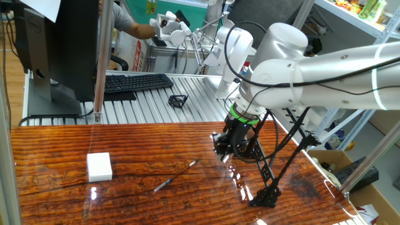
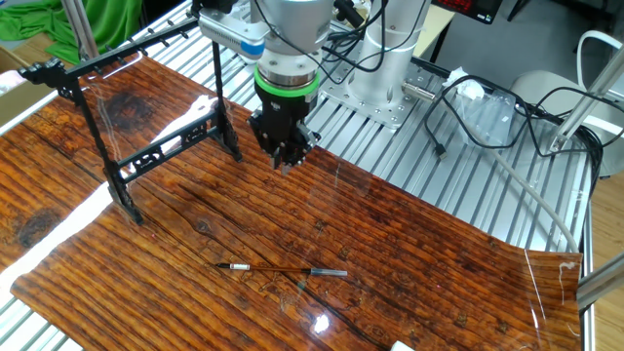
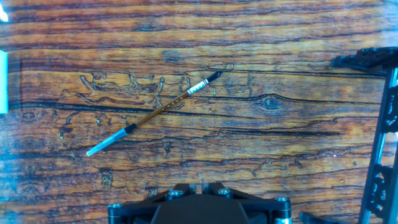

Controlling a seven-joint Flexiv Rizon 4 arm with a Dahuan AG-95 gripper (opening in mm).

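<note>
A thin brush (image 3: 160, 112) with a brown handle, dark tip and a clear-grey sleeve at its other end lies flat on the wooden table, slanting across the wrist view. It also shows as a thin line (image 1: 177, 175) in exterior view 1 and lies in the open middle in exterior view 2 (image 2: 283, 269). My gripper points down above the table, its fingertips close together and nothing visible between them. It hangs clear of the brush, nearer the black rack (image 2: 146, 146).
A white block (image 1: 99, 167) sits at the left of the table. The black rack (image 1: 267, 169) stands close beside the gripper. Bare wood surrounds the brush. Behind the table, a keyboard (image 1: 137, 82) and monitor rest on a slatted metal surface.
</note>
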